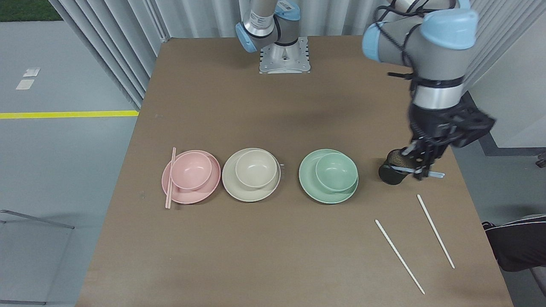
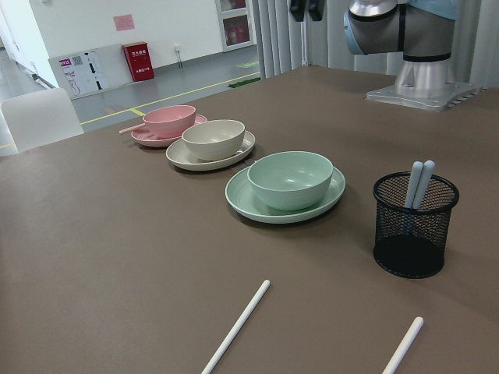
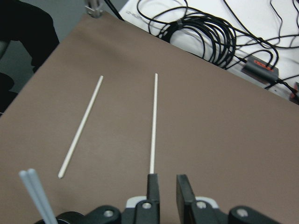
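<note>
Two white chopsticks lie apart on the table's front right, also in the left view (image 2: 235, 327) and wrist view (image 3: 153, 126). A black mesh cup (image 2: 409, 245) holds light blue chopsticks (image 2: 417, 185). My open gripper is above the table by the cup, its fingertips apart with nothing visible held. Green (image 1: 335, 171), cream (image 1: 254, 168) and pink (image 1: 190, 169) bowls sit on matching plates, with pink chopsticks (image 1: 170, 181) on the pink plate's left edge.
My arm's base (image 1: 284, 64) stands at the back. The table's near centre and near left are bare. Coiled black cables (image 3: 210, 42) lie on a white surface beyond an edge in the wrist view.
</note>
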